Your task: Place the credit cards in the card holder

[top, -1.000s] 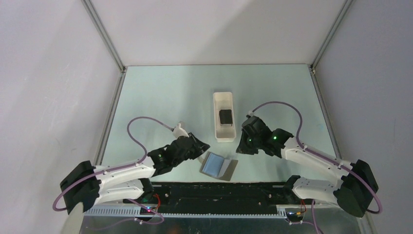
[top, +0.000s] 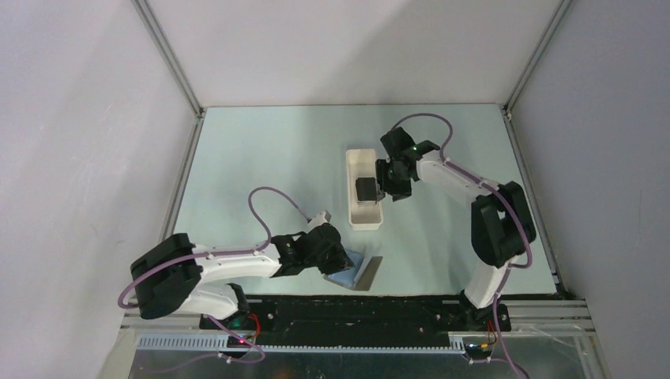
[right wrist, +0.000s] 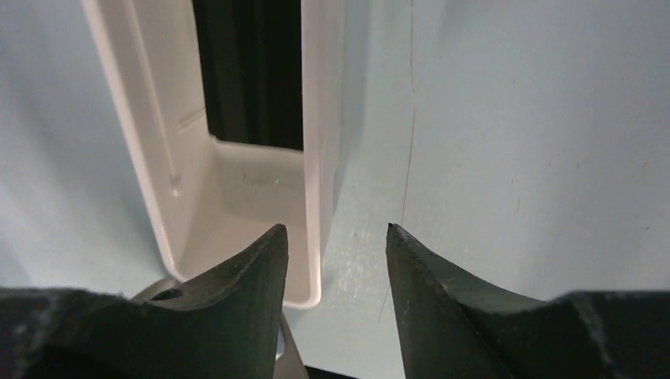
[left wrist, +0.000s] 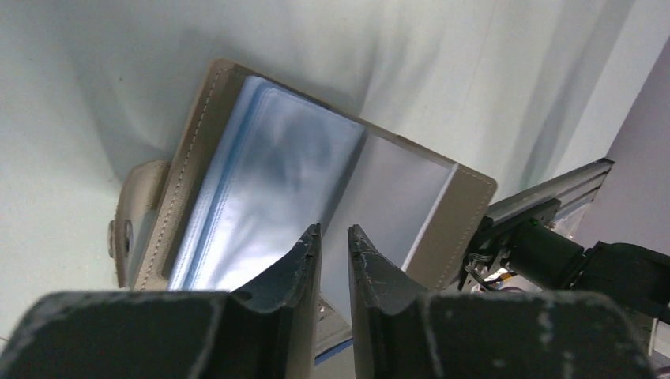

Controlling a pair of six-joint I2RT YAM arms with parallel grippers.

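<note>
The card holder (left wrist: 269,181) lies opened flat near the table's front edge, with clear sleeves inside a taupe cover and a clasp tab at one side. Over its sleeves hovers my left gripper, slightly open, nothing visible between the fingertips. In the top view that left gripper hides part of the holder (top: 366,272). A black card or stack of cards (right wrist: 251,71) rests in the cream tray (right wrist: 314,158). My right gripper is open and empty, above the tray's near right wall, the black cards farther along the tray.
The tray (top: 353,215) stands in the middle of the table, lengthwise front to back. Bare table (top: 261,158) lies to its left and behind it. Side walls and a front rail bound the table.
My right arm has swung back from beside the holder to the tray's right side. The left gripper has moved right and forward over the holder. Tray and black cards have stayed put.
</note>
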